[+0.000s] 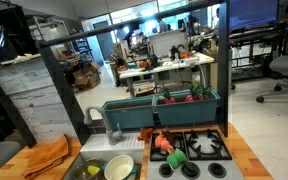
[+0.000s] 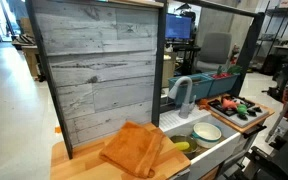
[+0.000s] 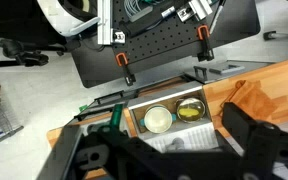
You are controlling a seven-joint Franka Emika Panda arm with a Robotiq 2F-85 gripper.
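My gripper is open in the wrist view, with dark fingers set wide apart and nothing visible between them. Past it, far below, lies a sink (image 3: 142,103) with a white bowl (image 3: 158,119) and a metal pot (image 3: 201,115) holding something yellow (image 3: 188,113). An orange cloth (image 2: 132,148) is spread on the wooden counter (image 2: 76,166) beside the sink. On the stove (image 1: 206,147) are red items (image 1: 164,143) and green items (image 1: 176,158), too small to name surely. The gripper's fingers cannot be made out in the exterior views.
A grey faucet (image 1: 110,126) rises behind the sink. Teal bins (image 1: 130,113) line the counter's back edge. Dark frame posts (image 1: 223,70) and a white plank panel (image 2: 109,90) bound the setup. Some counter around the cloth is bare.
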